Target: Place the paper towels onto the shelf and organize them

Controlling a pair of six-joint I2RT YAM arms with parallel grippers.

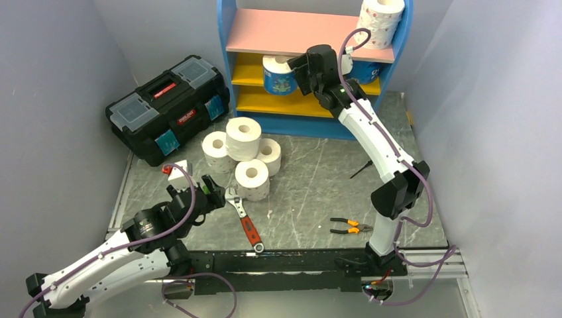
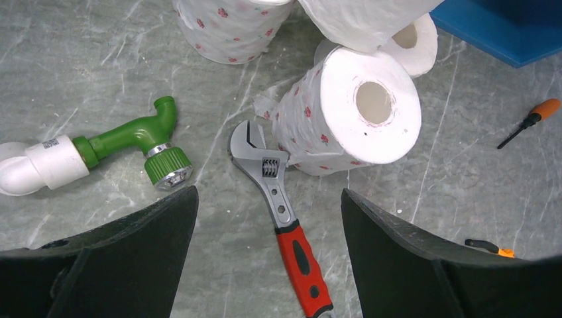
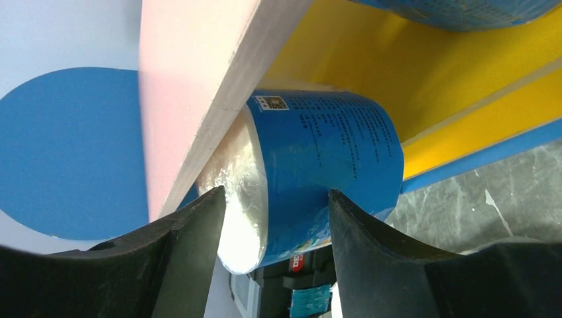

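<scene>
On the yellow middle shelf (image 1: 285,99), under the pink shelf (image 1: 291,30), stands a blue-wrapped roll (image 1: 280,81) with a white top. My right gripper (image 1: 299,71) is at that roll's right side. In the right wrist view the roll (image 3: 318,159) fills the space just beyond the part-open fingers (image 3: 182,232); contact cannot be made out surely. Another blue-wrapped roll (image 1: 366,71) stands farther right, partly behind the arm. A white roll (image 1: 381,23) sits on the pink shelf. My left gripper is open above the table, nothing between its fingers.
Several white rolls (image 1: 242,136) are clustered before the shelf, one on top of others. Near the left gripper lie a wrench (image 2: 298,258) and a green tap (image 2: 132,136). A black toolbox (image 1: 169,109) stands left of the shelf; pliers (image 1: 351,226) lie front right.
</scene>
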